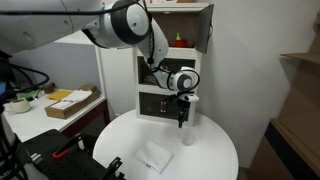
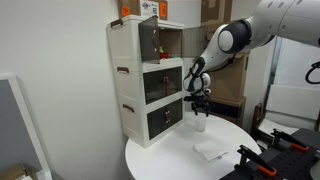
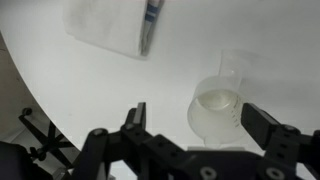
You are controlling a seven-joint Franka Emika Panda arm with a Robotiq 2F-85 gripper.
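A clear cup (image 3: pixel 215 112) stands on the round white table, seen from above in the wrist view. My gripper is open, its fingers apart at the lower edge of that view. Between the fingers' lines of sight lies the cup, nearer the right one, with nothing held. From the side, the gripper (image 1: pixel 182 122) hangs over the table close to the cup (image 1: pixel 189 139). In the second exterior view the cup (image 2: pixel 201 123) shows just below the gripper (image 2: pixel 197 109). A white cloth (image 3: pixel 108 24) lies flat, with a slim pen-like item (image 3: pixel 151 25) along its edge.
Behind the table rises a white shelf unit (image 1: pixel 205 35) with dark drawers (image 2: pixel 160 87). An open cardboard box (image 1: pixel 75 101) sits off to the left. Dark clamp-like hardware (image 1: pixel 108 168) is at the table's front edge. Bare tabletop surrounds the cup and cloth.
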